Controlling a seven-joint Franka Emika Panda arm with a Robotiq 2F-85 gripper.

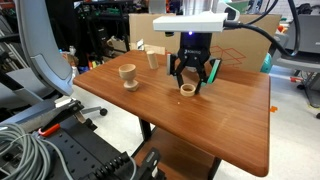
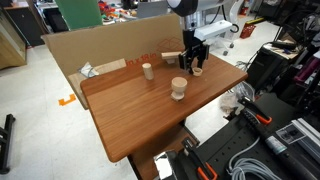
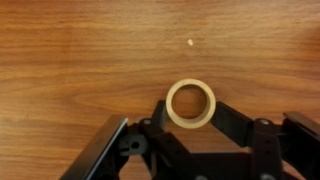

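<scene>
A pale, round ring-shaped piece lies between the two black fingers in the wrist view, with a pad against either side. My gripper is shut on this ring. From the front, the ring shows at or just over the wooden table, below the gripper; whether its base touches the wood I cannot tell. The second exterior view has the ring near the table's far right end, with the gripper over it.
A pale cup-like piece stands left of the gripper, and a small cylinder farther back. Bare wooden table lies to the right. A cardboard panel borders the rear.
</scene>
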